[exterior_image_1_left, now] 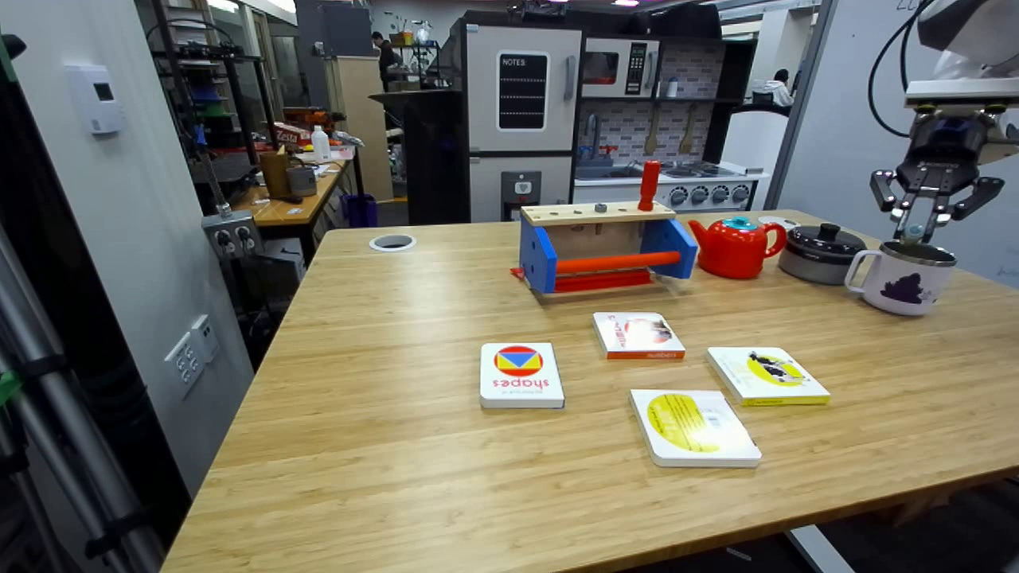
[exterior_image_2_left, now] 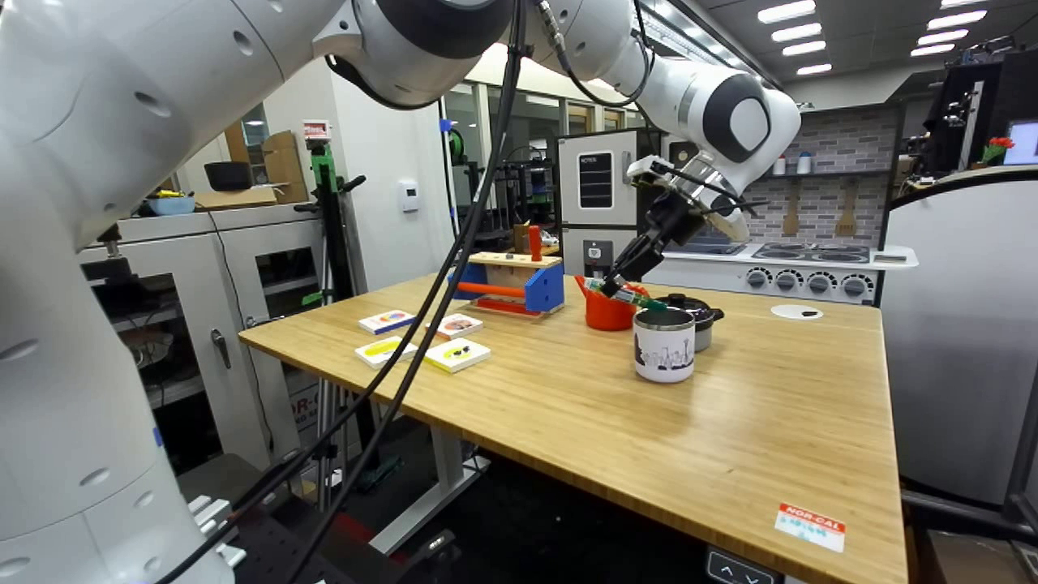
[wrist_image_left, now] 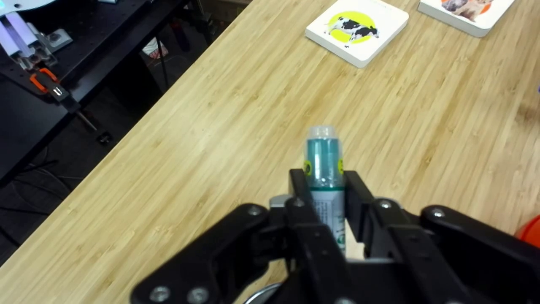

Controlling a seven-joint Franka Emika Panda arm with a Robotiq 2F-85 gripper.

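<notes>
A slim tube with a clear teal cap (wrist_image_left: 324, 157) and a white label is clasped between the fingers of my gripper. Exterior view 2 shows the gripper (exterior_image_2_left: 615, 284) tilted, with the green-and-white tube (exterior_image_2_left: 634, 296) slanting toward the mouth of the white mug (exterior_image_2_left: 664, 349). How far its end reaches inside the mug cannot be told. From exterior view 1, the gripper (exterior_image_1_left: 915, 229) hangs just above the rim of the mug (exterior_image_1_left: 903, 278), which stands upright with its handle to the left.
Close to the mug stand a grey lidded pot (exterior_image_1_left: 821, 254) and a red teapot (exterior_image_1_left: 733, 250). A toy workbench (exterior_image_1_left: 611, 212) sits farther left. Several small board books, including a shapes book (exterior_image_1_left: 521, 374) and a cow book (exterior_image_1_left: 769, 374), lie mid-table. The left of the table is clear.
</notes>
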